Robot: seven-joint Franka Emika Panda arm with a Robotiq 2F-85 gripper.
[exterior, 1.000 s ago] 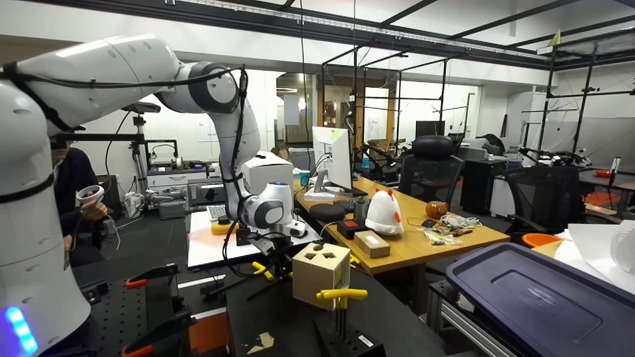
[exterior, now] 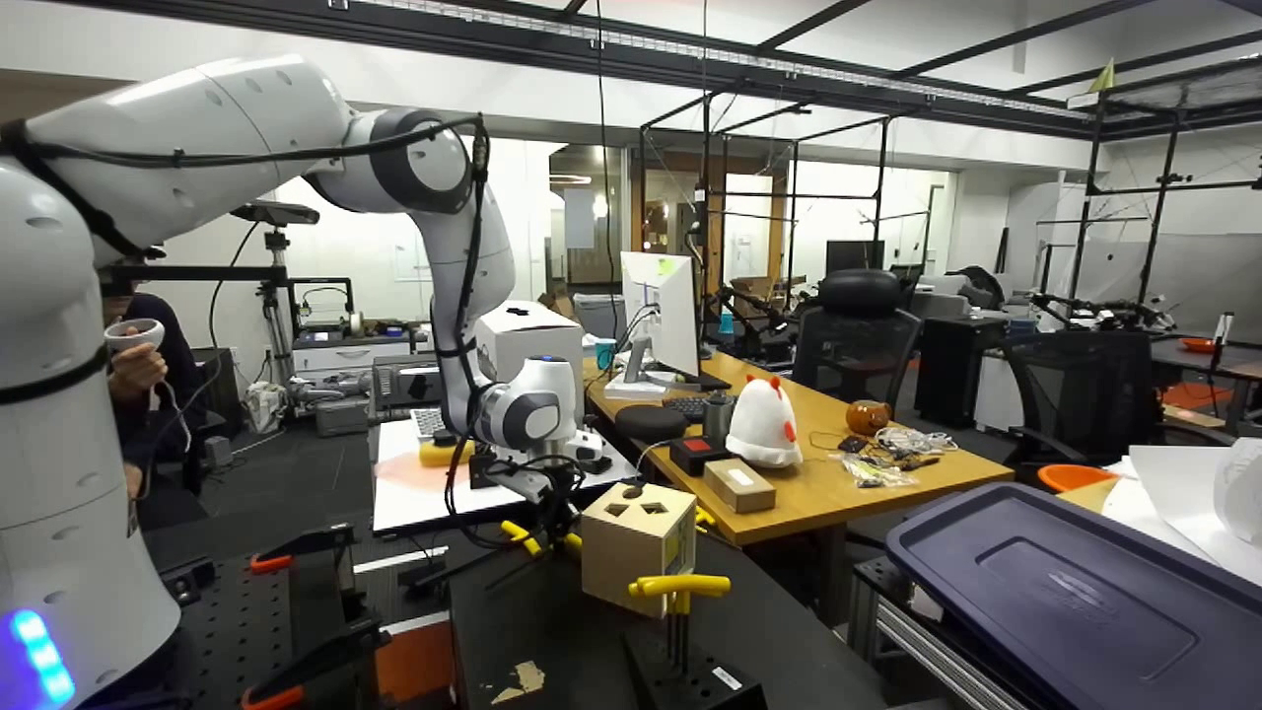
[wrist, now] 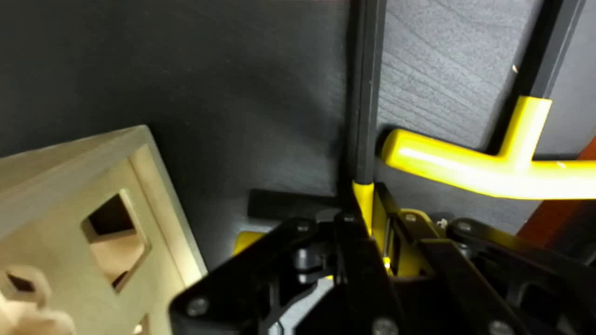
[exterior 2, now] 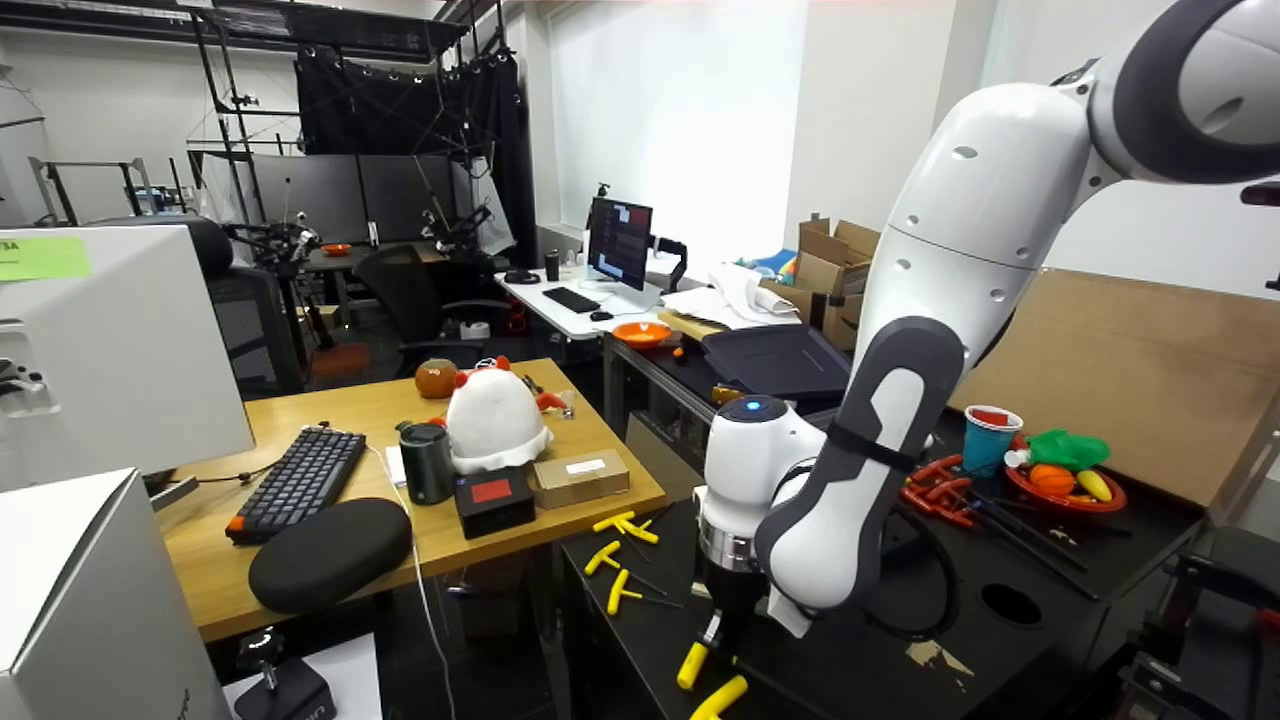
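Observation:
My gripper is shut on the yellow handle (wrist: pixel 363 200) of a T-handle hex key, just where the handle meets its dark shaft (wrist: pixel 367 106). The shaft points away over the black tabletop, with a shadow along it. To its right in the wrist view lies a second yellow T-handle hex key (wrist: pixel 475 170), apart from the fingers. A wooden box (wrist: pixel 151 184) with shaped holes in its top stands close on the left. In exterior view 1 the gripper (exterior: pixel 553 521) hangs low behind the box, partly hidden by cables.
A dark stand holding a yellow-handled key (exterior: pixel 680 585) is in front of the box. More yellow-handled keys (exterior 2: pixel 617 593) lie near the table's edge. A wooden desk (exterior: pixel 816 509) with a white plush toy (exterior: pixel 764 426) adjoins. Behind the arm sits a red bowl (exterior 2: pixel 1068 492).
The arm has risen slightly and shifted a little left in exterior view 1. The wooden box has stayed in place. A person's hand with a white controller has moved up.

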